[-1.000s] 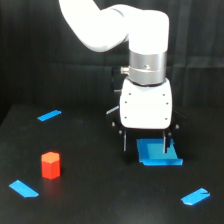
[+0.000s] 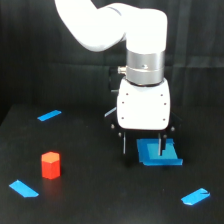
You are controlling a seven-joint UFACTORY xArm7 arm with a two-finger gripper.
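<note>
A red hexagonal block rests on the dark table at the left, well away from the gripper. On the right of the table lies a flat blue square, partly covered by the white hand. My gripper points down over the left part of this square. Its two dark fingers stand wide apart, and no object shows between them. How high the fingertips are above the table is hard to judge.
Short blue strips lie at the back left, front left and front right. The black table is otherwise clear, with wide free room in the middle and front. A dark curtain hangs behind.
The hand and arm have shifted slightly to the left. The fingers are still apart; the red hexagonal block and the blue square have not moved.
</note>
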